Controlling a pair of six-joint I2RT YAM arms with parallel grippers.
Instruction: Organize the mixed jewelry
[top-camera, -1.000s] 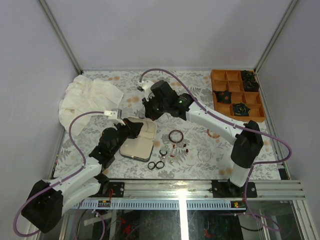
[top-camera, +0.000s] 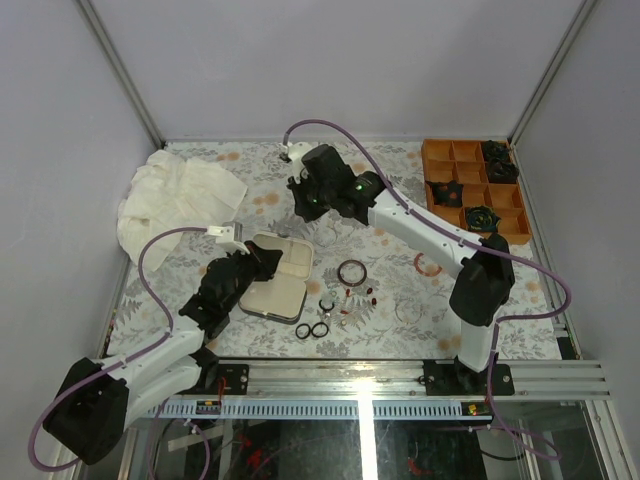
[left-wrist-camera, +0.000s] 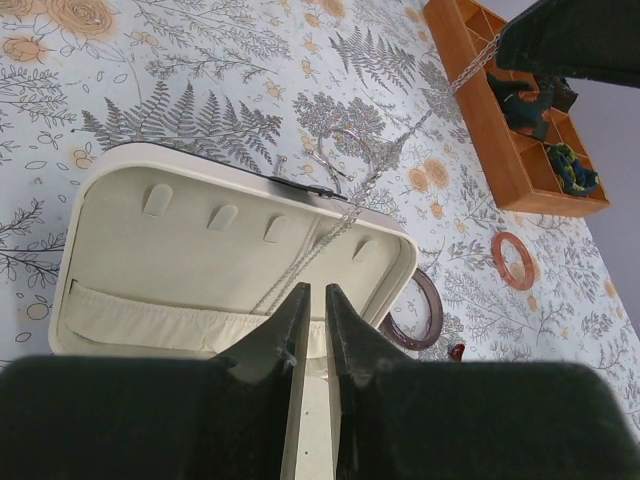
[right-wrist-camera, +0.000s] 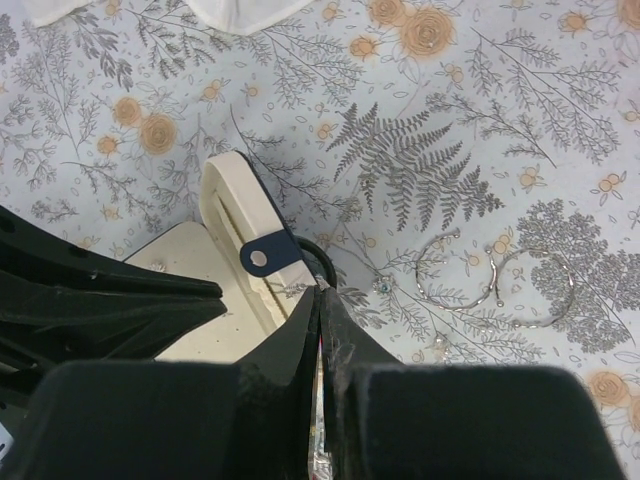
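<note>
Over the open cream jewelry case (top-camera: 274, 300), my left gripper (top-camera: 268, 262) is nearly closed. In the left wrist view its fingertips (left-wrist-camera: 298, 310) are in front of the gathered cloth pocket (left-wrist-camera: 170, 322) inside the lid, not pinching it. A thin silver chain (left-wrist-camera: 376, 176) slants from the lid, past the pocket, up to my right gripper at the upper right. That right gripper is shut on the chain, beyond the lid's strap (right-wrist-camera: 270, 254). The chain's lower end is hidden at the pocket.
Right of the case lie a dark bangle (top-camera: 352, 273), black rings (top-camera: 312, 331) and several small pieces. A divided wooden tray (top-camera: 470, 190) stands at the back right, a white cloth (top-camera: 178, 205) at the back left. Wire hoops (right-wrist-camera: 535, 290) lie behind the case.
My right gripper has moved up in the top view, away from the case. The left gripper and the case have stayed in place.
</note>
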